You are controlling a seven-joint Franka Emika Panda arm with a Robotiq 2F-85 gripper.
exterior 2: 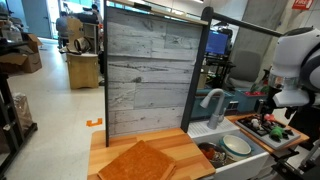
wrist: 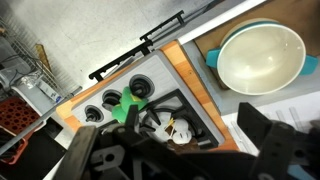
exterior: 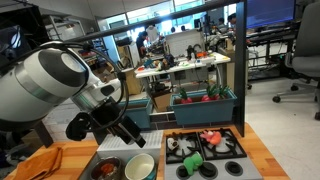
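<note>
My gripper (exterior: 128,138) hangs over the counter, near the cream pot (exterior: 140,166). In the wrist view the gripper is open, its dark fingers wide apart with nothing held between them. The pot (wrist: 262,60) is empty and has teal handles. Beside it stands a grey stove (wrist: 190,88) with black knobs. A green toy (wrist: 127,103) lies by the knobs, and a small whitish item (wrist: 180,131) rests on the black grate. Exterior view 1 also has a pink toy (exterior: 211,136) on the stove.
A dark basin (exterior: 105,170) with reddish items inside is left of the pot. An orange cloth (exterior 2: 137,161) covers part of the wooden counter. Behind the stove stands a blue-green planter (exterior: 203,110) with red items and greenery. A faucet (exterior 2: 212,100) rises at the sink.
</note>
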